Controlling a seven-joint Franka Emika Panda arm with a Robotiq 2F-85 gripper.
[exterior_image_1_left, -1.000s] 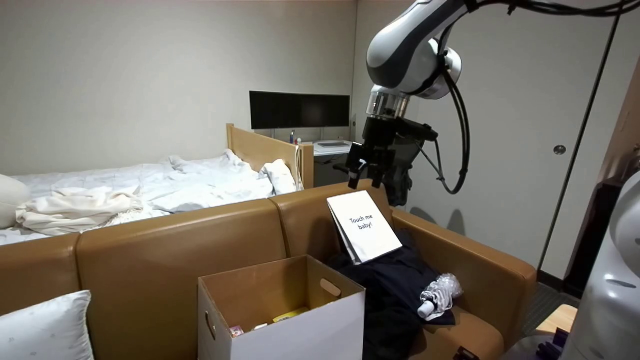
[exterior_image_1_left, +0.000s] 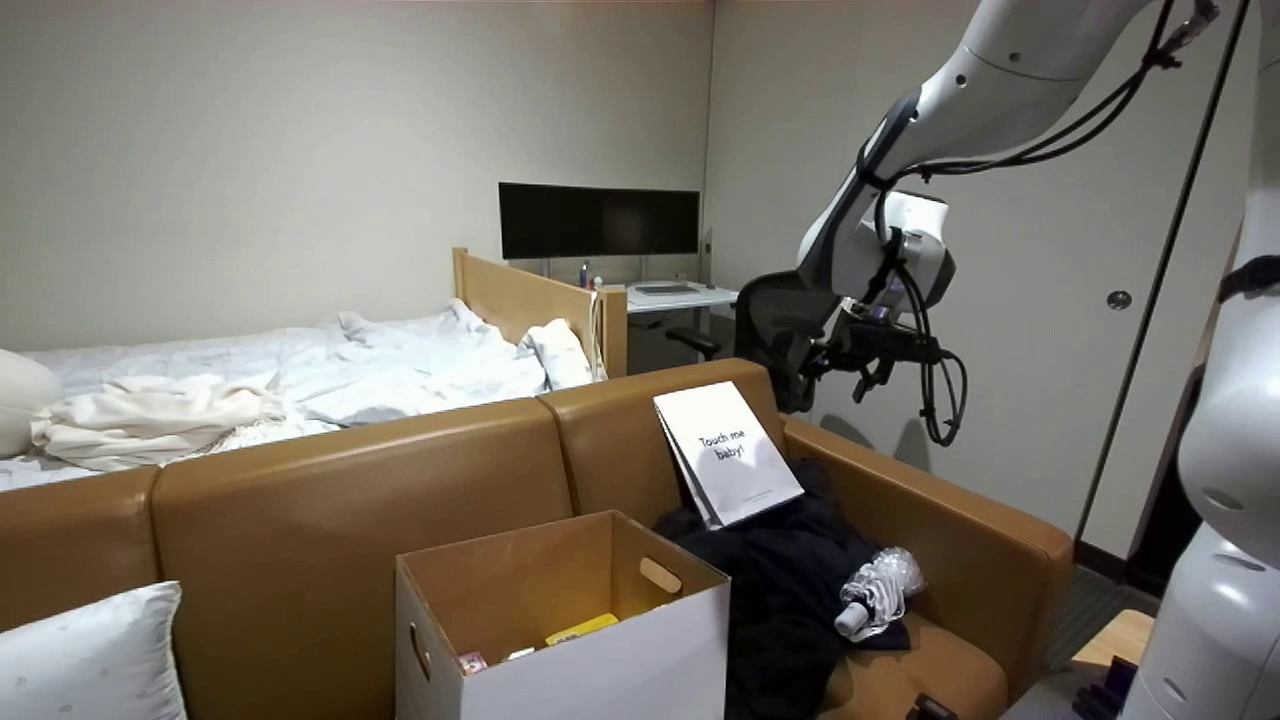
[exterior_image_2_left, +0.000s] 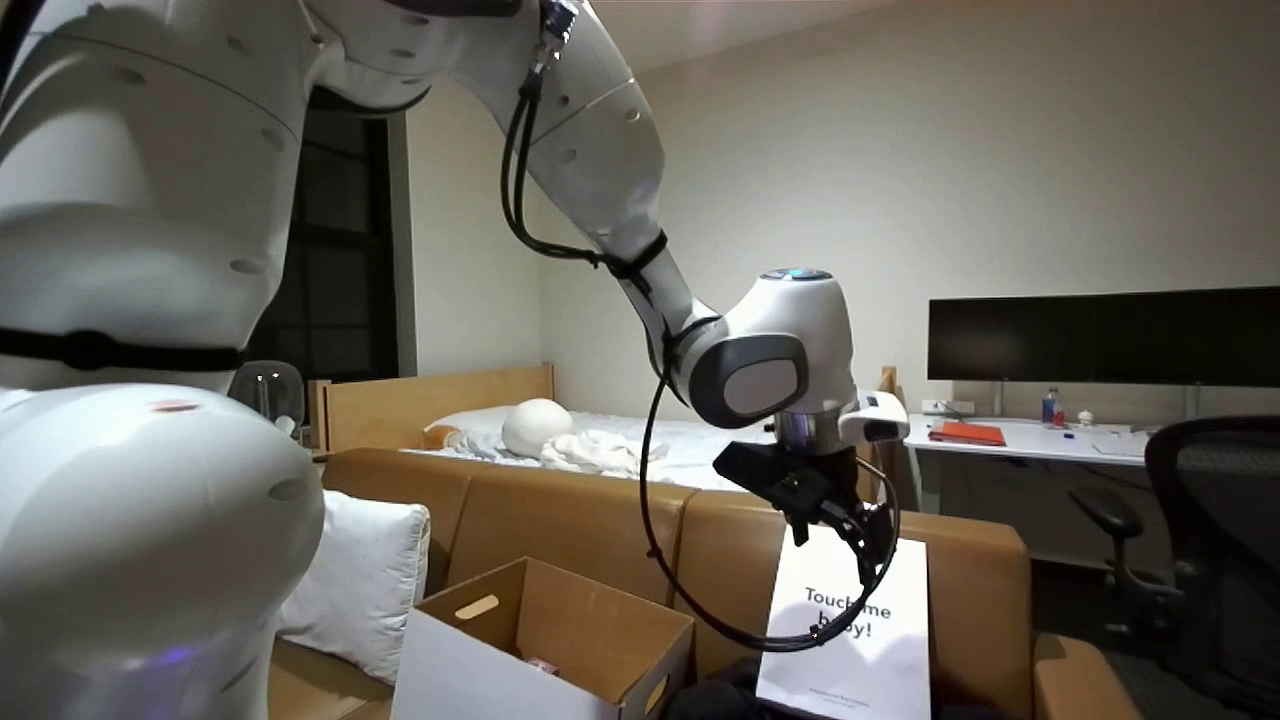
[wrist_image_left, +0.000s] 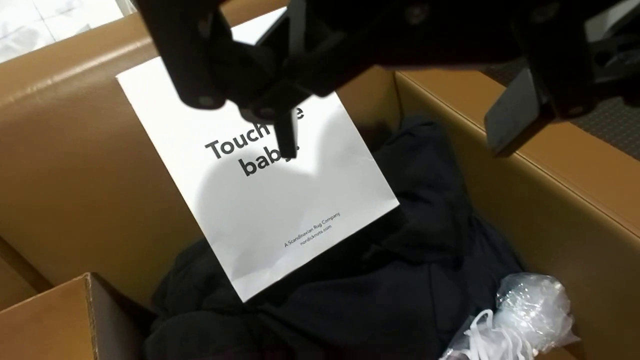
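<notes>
A white booklet (exterior_image_1_left: 729, 454) printed "Touch me baby!" leans on the sofa back, its lower edge on a dark cloth (wrist_image_left: 384, 282). My gripper (exterior_image_1_left: 840, 378) hangs in the air above the sofa's right end, apart from the booklet. In the wrist view the gripper is open, its two fingers wide apart with nothing between them; one finger covers part of the printed words. From the second exterior view, the gripper (exterior_image_2_left: 834, 546) appears in front of the booklet's top.
An open cardboard box (exterior_image_1_left: 564, 672) with a few small items inside stands left of the cloth. A plastic-wrapped white bundle (exterior_image_1_left: 882, 590) lies by the armrest (exterior_image_1_left: 948, 504). A white pillow (exterior_image_1_left: 90, 658) rests at far left. Behind are a bed and a black chair (exterior_image_2_left: 1224, 540).
The arm has swung right and down, away from above the booklet's top, and the wrist has tilted. Booklet, box and bundle stay where they were.
</notes>
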